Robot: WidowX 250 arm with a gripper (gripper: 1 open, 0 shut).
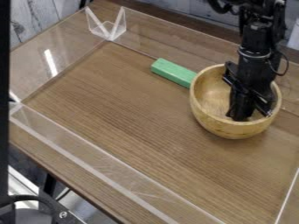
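A tan wooden bowl [214, 122] sits on the right of the wooden table. My black gripper [239, 111] reaches down from the upper right into the bowl. Its fingertips are dark and low inside it, and nothing can be made out between them; it looks shut. What else the bowl holds is hidden by the gripper.
A green block [173, 72] lies just left of the bowl, toward the back. A clear wire-like basket shape [107, 24] stands at the back left. The left and front of the table are otherwise clear.
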